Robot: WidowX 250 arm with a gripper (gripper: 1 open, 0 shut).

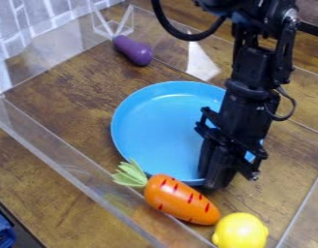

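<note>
My black gripper (216,165) is lowered over the right part of a round blue plate (148,131), its fingertips low by the plate's right rim. It looks shut, with no object visible between the fingers, though the dark fingertips are hard to make out. An orange toy carrot (177,200) with green leaves lies just in front of the plate. A yellow object (240,231), perhaps a lemon, lies at the front right, beside the carrot.
A purple eggplant (132,49) lies at the back left. A white patch of glare shows behind the plate. A clear plastic wall runs along the front left. The wooden floor is bare at left.
</note>
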